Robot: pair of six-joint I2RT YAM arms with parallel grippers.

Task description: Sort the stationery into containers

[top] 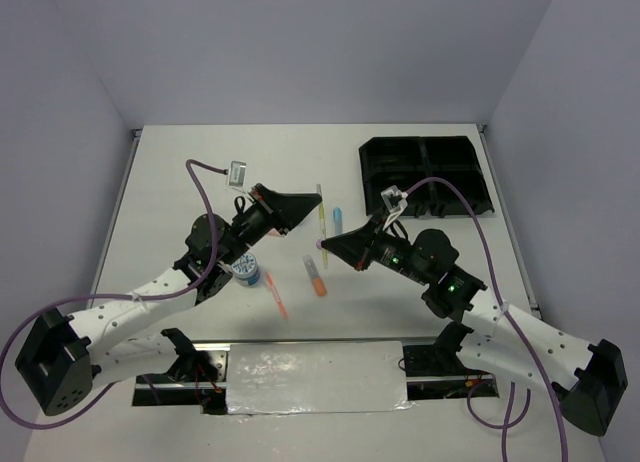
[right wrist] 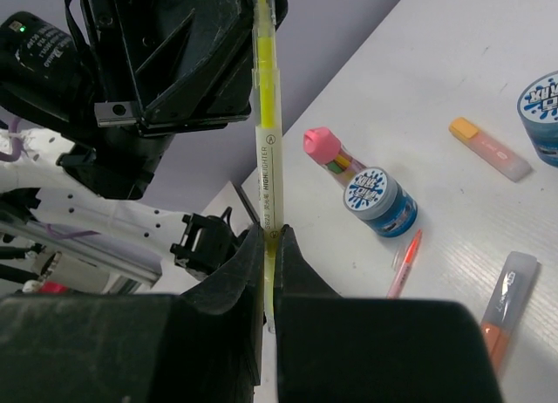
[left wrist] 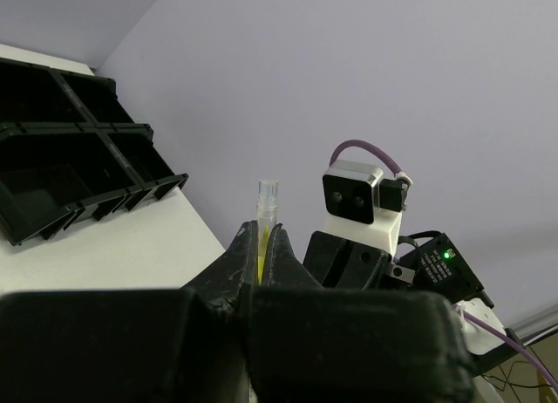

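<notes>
A slim yellow highlighter with a white label and clear cap is held between both grippers above the table. My left gripper is shut on its capped end; in the left wrist view the clear cap sticks out past the fingertips. My right gripper is shut on the barrel lower down, and the pen's other end pokes out below. The black sorting box with several compartments stands at the back right; the parts seen in the left wrist view look empty.
On the table lie an orange highlighter, a red pen, a blue item and a blue-and-white jar. The right wrist view adds a pink-capped item and a second jar. The back left of the table is clear.
</notes>
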